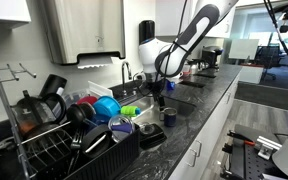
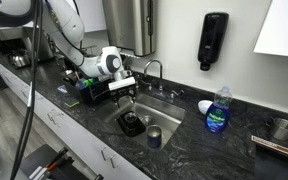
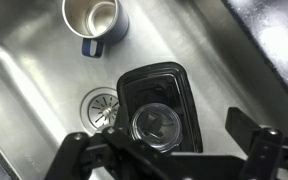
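My gripper stands open above the sink (image 3: 44, 60), with one dark finger at the lower left and the other at the right of the wrist view. Between and beyond them a black rectangular tray (image 3: 149, 85) lies on the sink bottom, with a clear round cup or lid (image 3: 157, 124) in it. A metal mug with a blue handle (image 3: 94, 18) is at the top of the wrist view, clear of the fingers. In exterior view 2 the white arm (image 2: 104, 66) reaches over the sink's left part; the fingers are small there.
The drain (image 3: 101, 107) is beside the tray. A faucet (image 2: 159, 75) rises behind the sink. On the counter stand a blue soap bottle (image 2: 218, 112) and metal pot (image 2: 282, 129). A dish rack (image 1: 54, 135) holds several colourful cups and pans.
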